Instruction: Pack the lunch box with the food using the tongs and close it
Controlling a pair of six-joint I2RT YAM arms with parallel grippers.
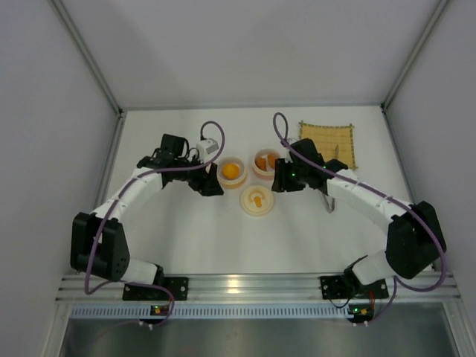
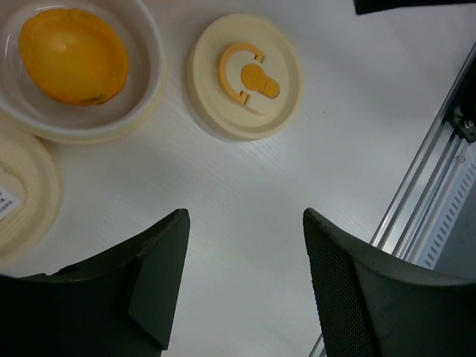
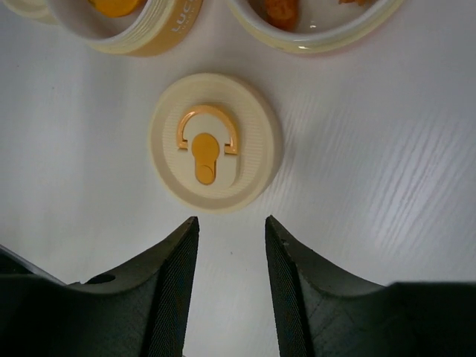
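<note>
Two round cream lunch box bowls stand side by side mid-table: the left bowl [image 1: 232,183] holds an orange-yellow food [image 1: 230,171], the right bowl [image 1: 258,172] brown pieces. In front of them lies a round cream lid [image 1: 256,211] with an orange handle and latch. A second lid [image 2: 37,186] shows beside the left bowl in the left wrist view; my left arm covers it from above. My left gripper is open above bare table, left of the handled lid. Close to that lid's right side, my right gripper stands open and empty.
A yellow-brown woven mat [image 1: 341,143] lies at the back right. Metal tongs or chopsticks [image 1: 329,202] are partly hidden under my right arm. The front of the table [image 1: 245,249] is clear.
</note>
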